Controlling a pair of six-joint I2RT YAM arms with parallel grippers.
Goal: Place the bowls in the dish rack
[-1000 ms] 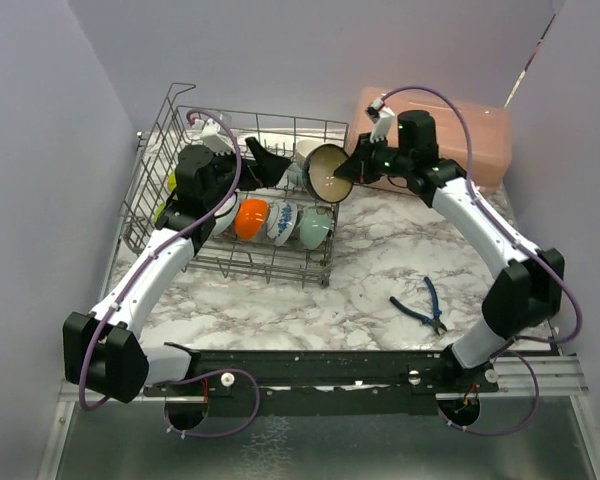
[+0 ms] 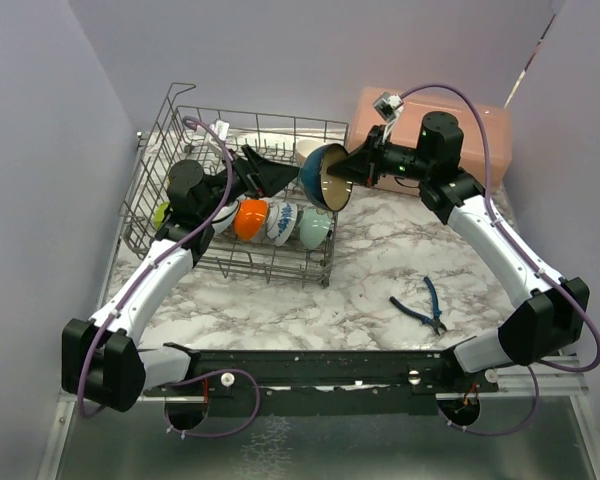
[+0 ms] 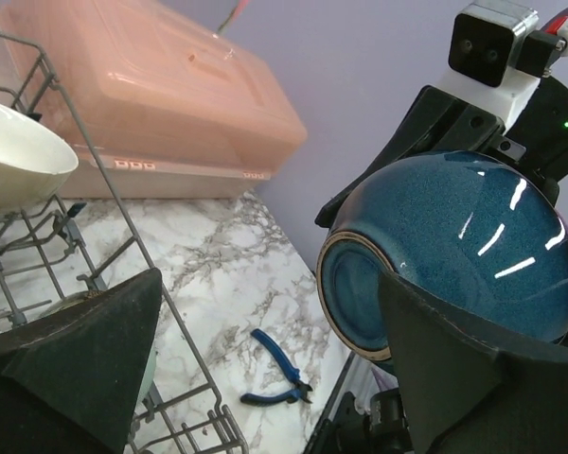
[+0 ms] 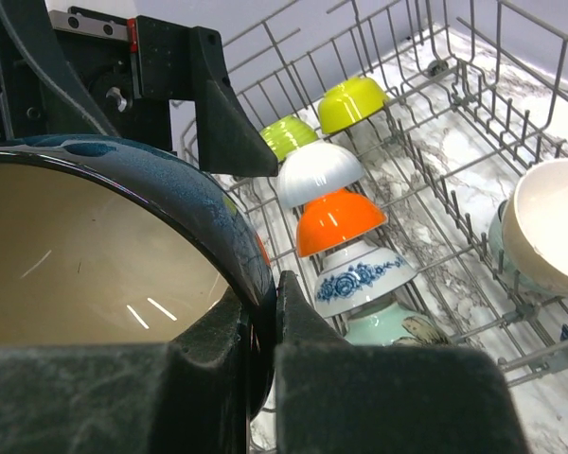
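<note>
A blue bowl with tan inside (image 2: 323, 178) is held upright on its side by my right gripper (image 2: 352, 170), shut on its rim above the rack's right part. My left gripper (image 2: 260, 172) is open, close to the left of the bowl; in the left wrist view the bowl's foot (image 3: 350, 293) shows beyond its fingers. The wire dish rack (image 2: 220, 262) holds several bowls: orange (image 4: 336, 225), white (image 4: 317, 175), blue-flowered (image 4: 355, 284), celadon (image 2: 314, 228), yellow-green (image 4: 350, 104) and cream (image 4: 549, 227).
A pink lidded box (image 2: 460, 135) stands behind the right arm. Blue pliers (image 2: 420, 312) lie on the marble top (image 2: 390, 260), whose right front is otherwise clear.
The right arm has shifted toward the front and right, and the blue bowl has turned more side-on to the top view. My left gripper has moved very slightly.
</note>
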